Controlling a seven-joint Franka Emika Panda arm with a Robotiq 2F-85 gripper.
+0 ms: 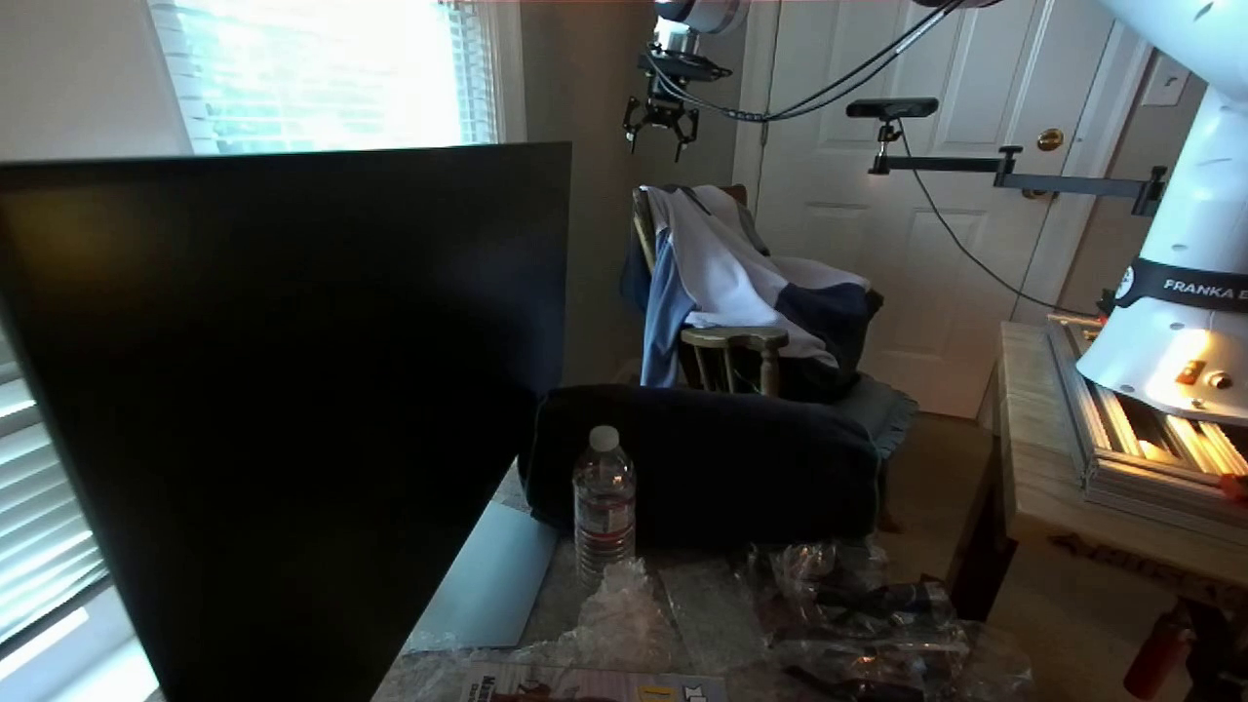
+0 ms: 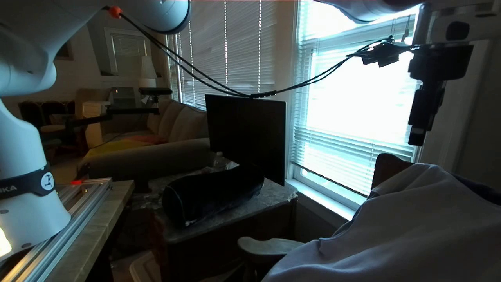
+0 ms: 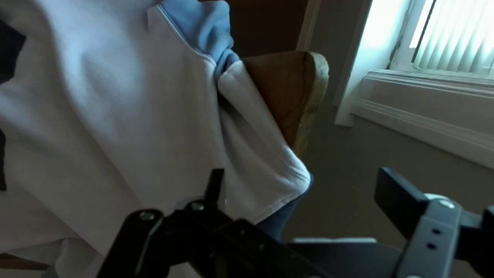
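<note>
A white, light-blue and navy garment (image 1: pixel 731 263) lies draped over a wooden chair (image 1: pixel 734 339). My gripper (image 1: pixel 656 138) is above the chair's back in exterior view 1, open and apart from the cloth. In the wrist view, the gripper has its fingers wide apart; the left one overlaps the pale garment (image 3: pixel 139 116) in the picture, while wall shows beside the right one. The chair's wooden corner (image 3: pixel 296 88) sticks out past the cloth. From the side, in exterior view 2, the gripper (image 2: pixel 418 136) hangs above the garment (image 2: pixel 404 230), against the window.
A large black monitor (image 1: pixel 292 409), a dark rolled bundle (image 1: pixel 714 462) and a water bottle (image 1: pixel 604 503) stand on the table in front of the chair. Crumpled plastic (image 1: pixel 854 608) lies on the table's right part. A camera on an arm (image 1: pixel 892 109) juts out near the door.
</note>
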